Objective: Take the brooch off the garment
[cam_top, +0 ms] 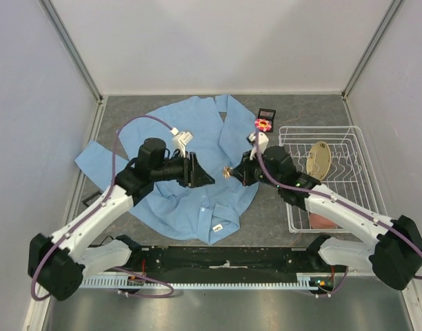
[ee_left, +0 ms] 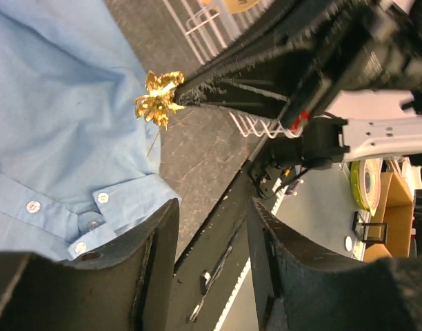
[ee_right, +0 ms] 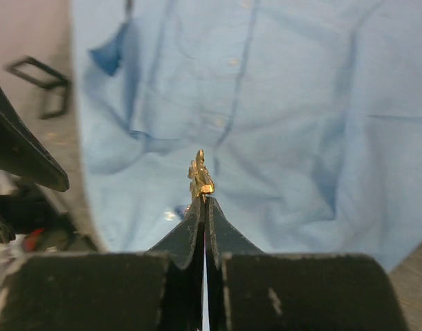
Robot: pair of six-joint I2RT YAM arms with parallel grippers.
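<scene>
A small gold brooch (ee_left: 156, 100) is pinched in the tips of my right gripper, which is shut on it. Its thin pin sticks out below it in the left wrist view. From above, the brooch (cam_top: 227, 172) hangs over the blue garment (cam_top: 176, 124), apart from the cloth as far as I can see. My left gripper (cam_top: 209, 181) is to the left of it, above the garment. In the left wrist view my left gripper stands open with a gap between its fingers and nothing in it.
A white wire rack (cam_top: 287, 179) with a tan plate (cam_top: 319, 161) stands on the right. A small black case (cam_top: 266, 114) with a bright flower (cam_top: 263, 125) lies behind the garment's right side. Bare grey table (cam_top: 300, 107) shows beyond it.
</scene>
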